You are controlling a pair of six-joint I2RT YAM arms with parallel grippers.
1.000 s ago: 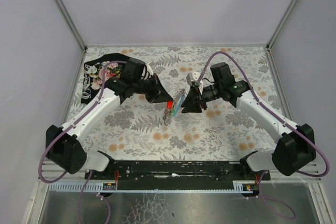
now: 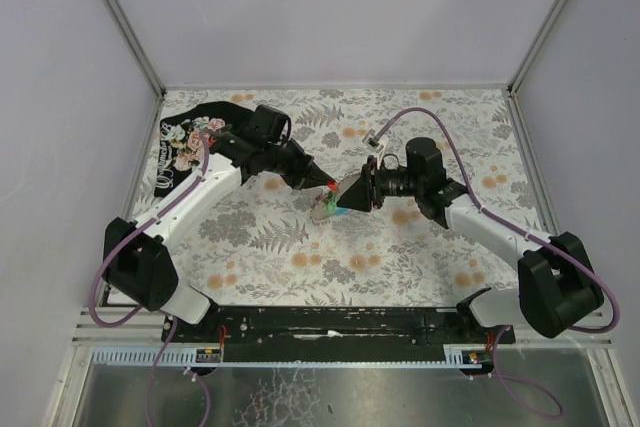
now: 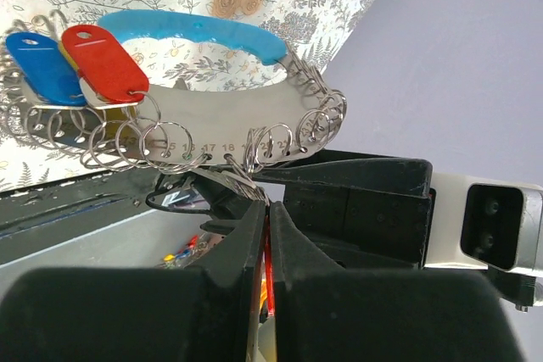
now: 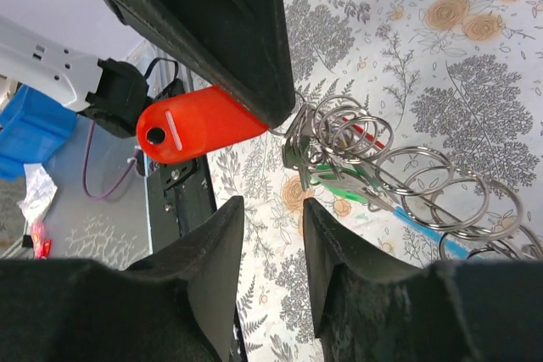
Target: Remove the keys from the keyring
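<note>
The keyring [image 3: 237, 116], a grey plate with a blue handle, rings and coloured tags, hangs between both grippers at the centre of the top view. In the left wrist view a red tag [image 3: 110, 61] and blue tag [image 3: 42, 69] lie on it. My left gripper is shut at the keyring's numbered edge, with metal rings and a thin red piece at its tips. A red tag [image 4: 199, 125] shows beside it in the right wrist view. My right gripper has its fingertips a small way apart, just below and left of the rings, nothing clearly between them.
A black floral cloth [image 2: 180, 152] lies at the back left. The patterned mat [image 2: 330, 277] is mostly clear around the grippers. A blue container [image 4: 30, 129] shows beyond the table edge in the right wrist view.
The left gripper has risen slightly toward the back and right. The right gripper has shifted and turned at the keyring, whose blue handle is now less visible from above.
</note>
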